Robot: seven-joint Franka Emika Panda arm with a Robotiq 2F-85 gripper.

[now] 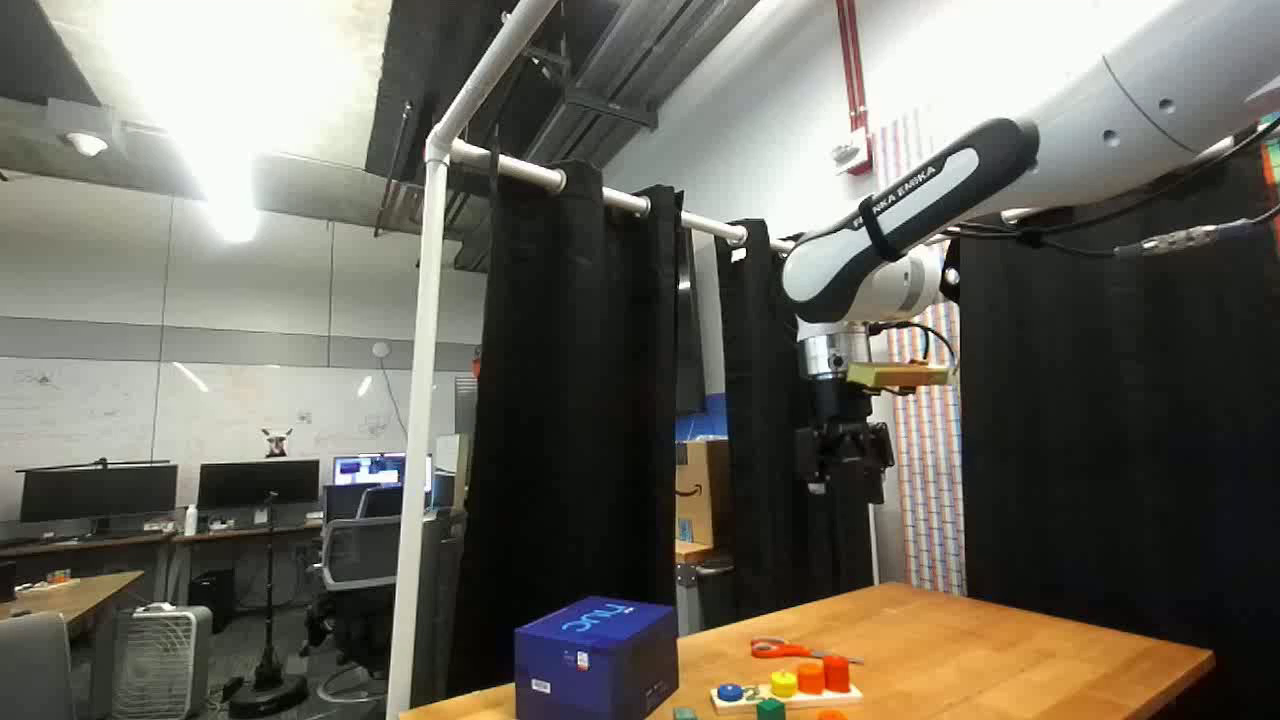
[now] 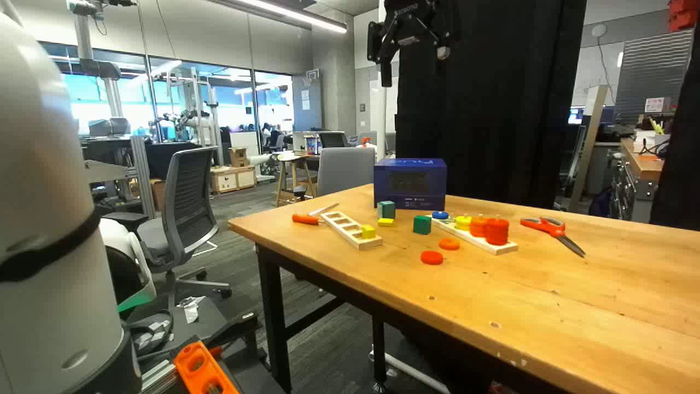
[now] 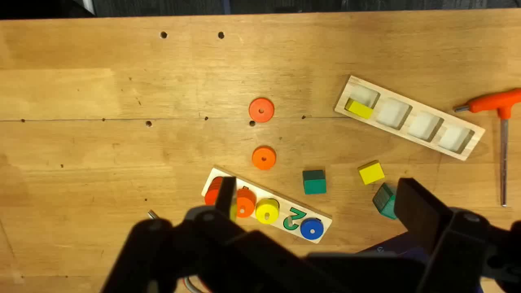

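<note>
High over the wooden table [image 2: 590, 308] hangs my gripper, its two fingers wide apart and nothing between them. In the wrist view a wooden peg board [image 3: 298, 207] carries red, orange and yellow ring stacks and one blue ring [image 3: 311, 228]. Two loose rings lie flat beside it, a red ring [image 3: 261, 110] and an orange ring [image 3: 263, 158]. To the right is a wooden tray [image 3: 415, 113] of square slots, with a yellow block [image 3: 360, 108] leaning in its end slot. A green block [image 3: 314, 182], another green block [image 3: 384, 200] and a yellow block [image 3: 371, 172] rest on the tabletop.
A dark blue box [image 2: 410, 186] stands at the table's edge near the blocks. Orange-handled scissors [image 2: 554, 231] lie beyond the peg board, and an orange T-handled tool [image 3: 503, 105] beside the slotted tray. Much of the table on the scissors' side is bare.
</note>
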